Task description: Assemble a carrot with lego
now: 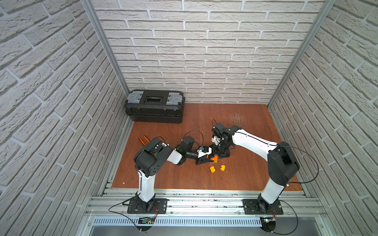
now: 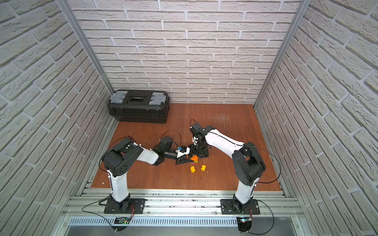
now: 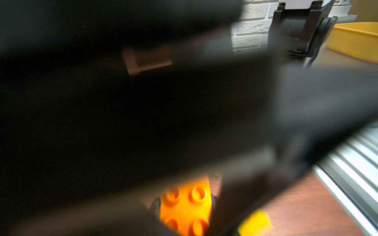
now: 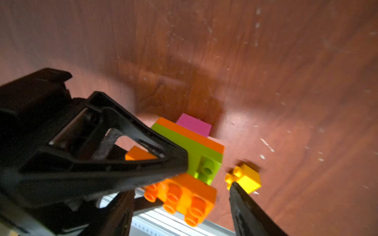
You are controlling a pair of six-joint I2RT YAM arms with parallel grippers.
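Note:
My left gripper (image 1: 205,158) is shut on a stack of green (image 4: 200,157) and orange bricks (image 4: 185,192), with a pink brick (image 4: 193,123) at its far side. My right gripper is open just over the orange bricks, its fingers on either side at the bottom of its wrist view. Two loose yellow bricks (image 1: 212,169) (image 4: 248,179) lie on the table in front of the stack. The left wrist view is mostly blocked by dark blurred parts.
A black toolbox (image 1: 154,110) stands at the back left. Orange-handled tools (image 1: 143,140) lie at the left. The back right of the wooden table (image 1: 248,118) is clear.

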